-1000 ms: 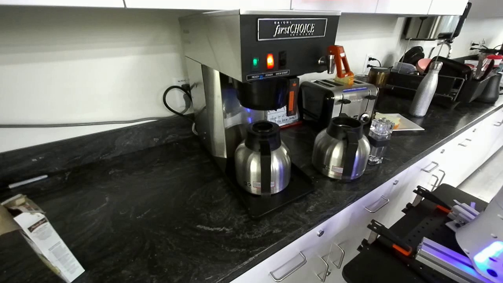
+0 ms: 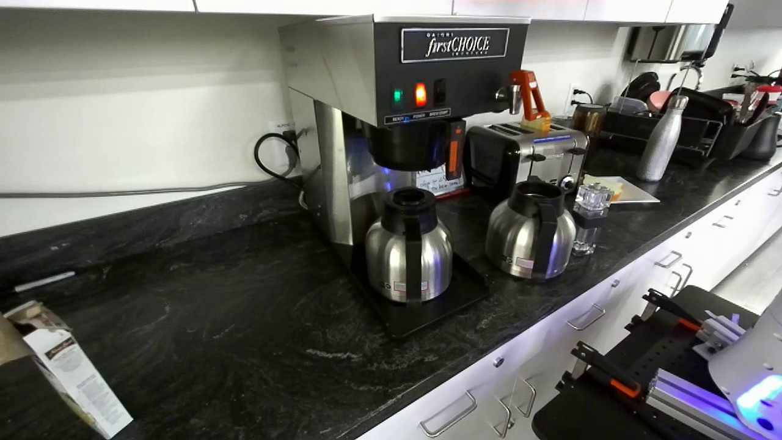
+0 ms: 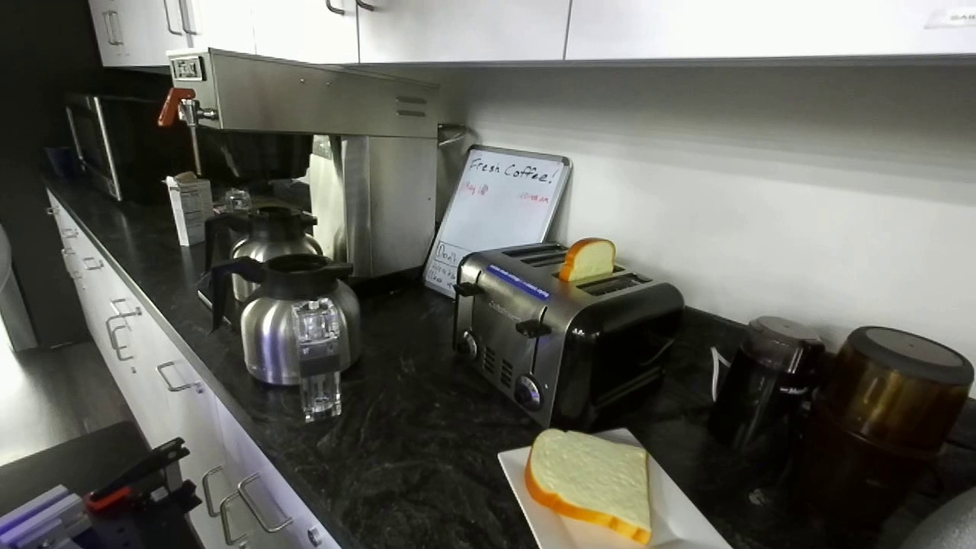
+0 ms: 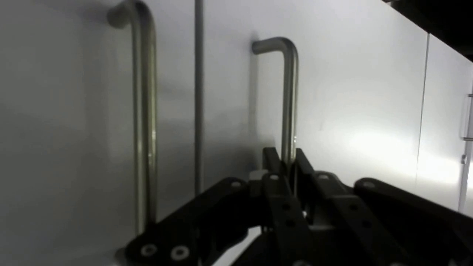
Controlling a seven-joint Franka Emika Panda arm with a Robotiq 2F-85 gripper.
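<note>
In the wrist view, two metal bar handles stand on neighbouring white cabinet doors, split by a dark vertical seam. Around the lower visible part of the right handle (image 4: 290, 97), my gripper is shut, one dark finger on each side of the bar. The right door (image 4: 346, 88) looks flush with its neighbour. To the left, the other handle (image 4: 144, 119) is free of the fingers, and its lower end is hidden behind the gripper body. Neither exterior view shows the gripper.
Along the dark counter (image 2: 220, 315) stand a coffee maker (image 2: 447, 66), two steel carafes, a toaster (image 3: 567, 320) and a plate (image 3: 682, 512) with bread. A white carton (image 2: 77, 374) stands at the near left. The robot's base (image 2: 623, 396) is beside the lower drawers.
</note>
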